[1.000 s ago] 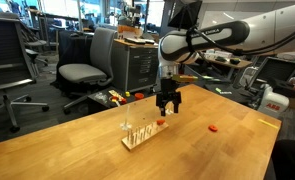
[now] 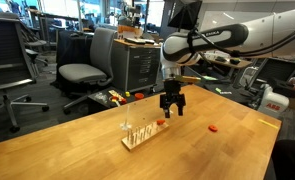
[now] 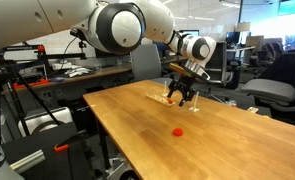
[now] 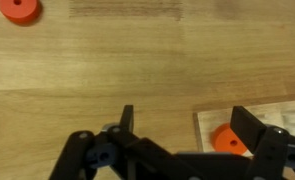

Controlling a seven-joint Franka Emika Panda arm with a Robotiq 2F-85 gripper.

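My gripper is open, its two dark fingers spread wide with bare table, the board's end and part of its orange-red disc showing between them. In the wrist view, an orange-red disc [image 4: 227, 139] with a center hole lies on the end of a pale wooden board, partly covered by the right finger. A second red disc [image 4: 20, 10] rests on the table at the upper left of that view. Exterior view 1 shows the pegged board [image 2: 144, 134] just left of the gripper [image 2: 172, 113], which hangs above the table near the board's disc [image 2: 160, 122]. The loose disc [image 2: 213, 128] lies farther right.
Small colored items [image 2: 117, 97] sit near the table's far edge, behind the board. Office chairs [image 2: 86, 65] stand beyond the table. Wide stretches of the wooden tabletop [image 2: 67, 155] are clear, on both sides of the board.
The gripper has come down slightly and shifted a little to the right in exterior view 1. The board and both discs look unmoved.
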